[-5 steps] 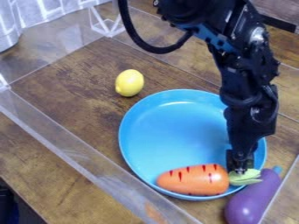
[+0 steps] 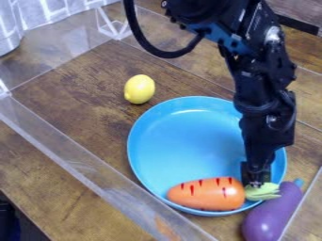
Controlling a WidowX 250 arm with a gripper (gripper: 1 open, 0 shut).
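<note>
A toy carrot [image 2: 204,194] with an orange body and pale green top lies in the lower part of a blue plate [image 2: 176,143]. My black gripper [image 2: 257,177] reaches down from the top right to just above the carrot's green top, at the plate's right side. Its fingertips are dark and partly hidden, so I cannot tell whether they are open or shut, or whether they grip the top. A purple eggplant [image 2: 269,216] lies just outside the plate at the lower right, beside the green top.
A yellow lemon [image 2: 139,88] lies on the wooden surface above and left of the plate. Clear plastic strips border the area at left and bottom. A grey-and-white patterned cloth [image 2: 8,24] is at the top left corner. The wood left of the plate is clear.
My gripper has shifted very slightly at the carrot's green top. The carrot, plate, eggplant and lemon look nearly the same.
</note>
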